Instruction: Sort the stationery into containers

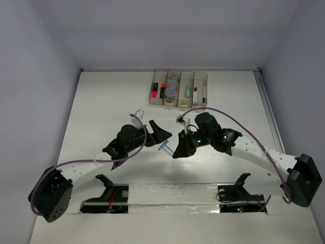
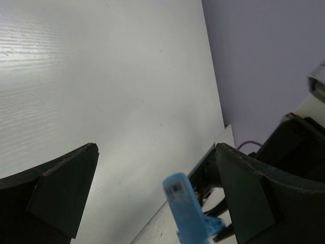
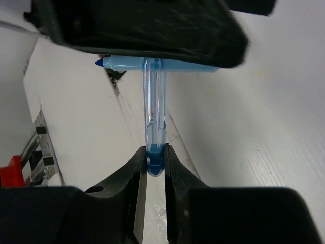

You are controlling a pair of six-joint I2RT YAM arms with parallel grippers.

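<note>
My right gripper (image 1: 176,154) is shut on a blue T-shaped stationery item (image 1: 165,147). In the right wrist view its clear stem (image 3: 155,117) stands upright with the blue lower end between the fingertips, and a light blue bar with a dark blue tip (image 3: 100,62) crosses the top. My left gripper (image 1: 161,129) is open beside it; its dark finger (image 3: 142,30) covers part of the bar. In the left wrist view the blue bar (image 2: 184,203) shows between the spread fingers, close to the right-hand one. Contact with that finger cannot be told.
At the back stands a clear divided box (image 1: 186,75). Its compartments hold a pink-and-black marker (image 1: 155,90), an orange-and-black marker (image 1: 162,90), round clear pieces (image 1: 170,93), a green item (image 1: 188,91) and slim red-and-white pens (image 1: 195,94). The table around is bare.
</note>
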